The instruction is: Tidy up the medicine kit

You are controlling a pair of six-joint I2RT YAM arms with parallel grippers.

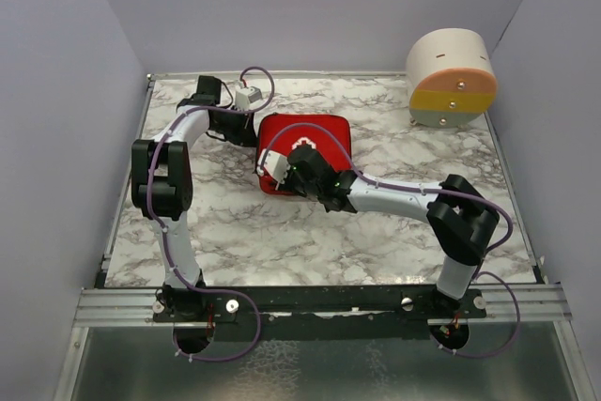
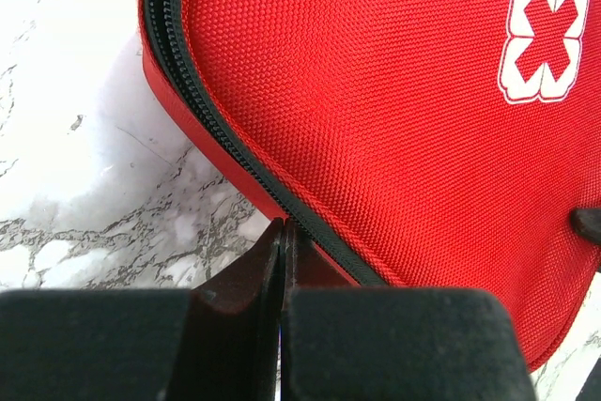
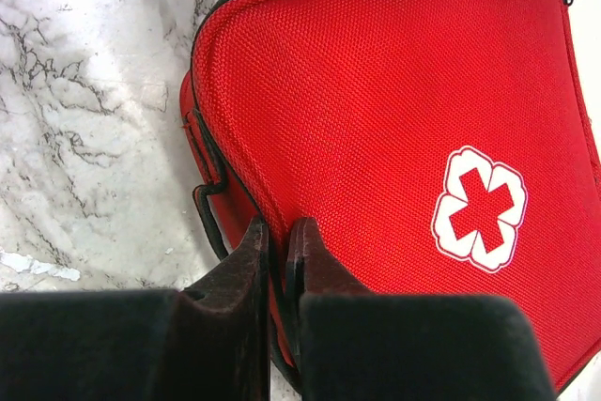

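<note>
A red fabric medicine kit (image 1: pixel 321 133) with a white cross emblem and black zip edging lies on the marble table (image 1: pixel 413 157). At its left side, my left gripper (image 1: pixel 250 133) is shut next to the zipper (image 2: pixel 197 91); nothing shows clearly between its fingers. My right gripper is shut on the kit's zipped edge at its front left, with dark edging and red fabric between the fingertips. In the top view the right arm partly hides the front of the kit.
A rounded white container (image 1: pixel 441 58) with orange and yellow front stands at the back right. Bare marble lies at the front and right of the table. Grey walls border both sides and the back.
</note>
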